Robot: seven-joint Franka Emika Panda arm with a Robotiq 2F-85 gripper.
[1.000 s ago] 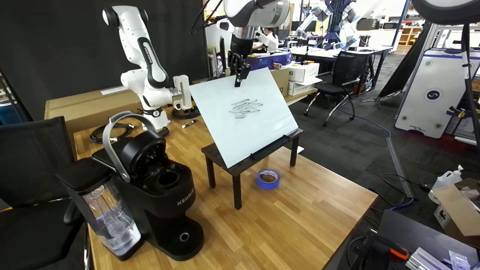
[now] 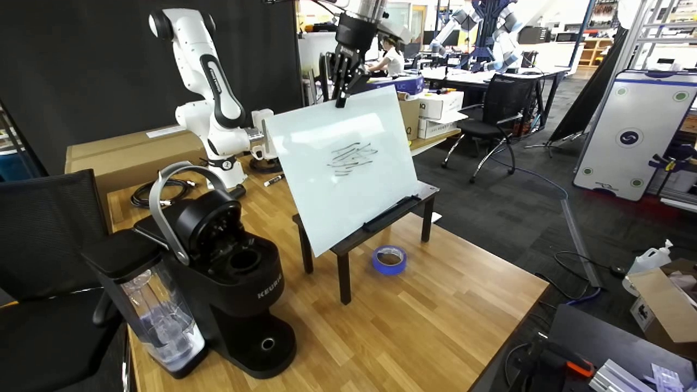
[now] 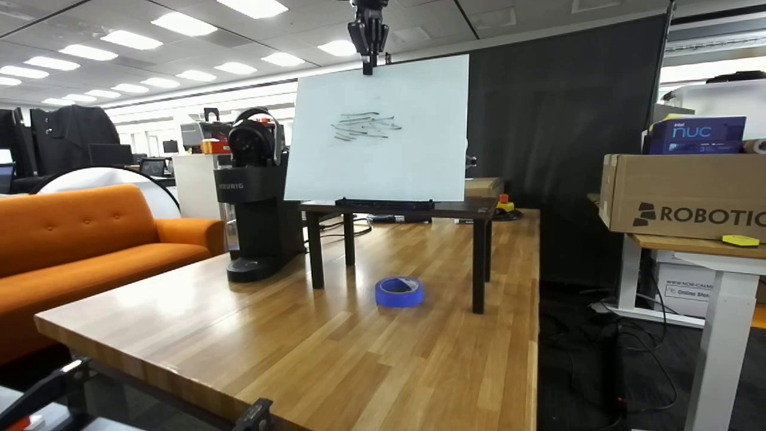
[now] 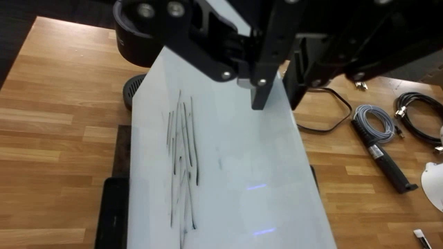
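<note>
A white board (image 2: 343,160) with dark scribbled marker strokes (image 2: 353,157) leans on a small dark stand (image 2: 421,194), its lower edge at a black ledge (image 3: 384,204). My gripper (image 2: 341,101) points down at the board's top edge. In the wrist view the gripper is partly open and straddles that edge: one finger (image 4: 261,96) lies over the marked face, the other beyond the edge. A gap shows between them. Firm contact with the board cannot be made out.
A black coffee maker (image 2: 242,281) with its lid raised stands left of the stand. Blue tape (image 2: 389,260) lies by the stand's legs. Behind are a second white arm (image 2: 219,98), a marker (image 2: 274,179) and cables (image 4: 376,124). The front of the table (image 2: 418,326) is clear.
The board has shifted left in exterior view 1, its lower left corner now hanging lower, past the stand's edge. My gripper has moved slightly up and left, its arm tilting more.
</note>
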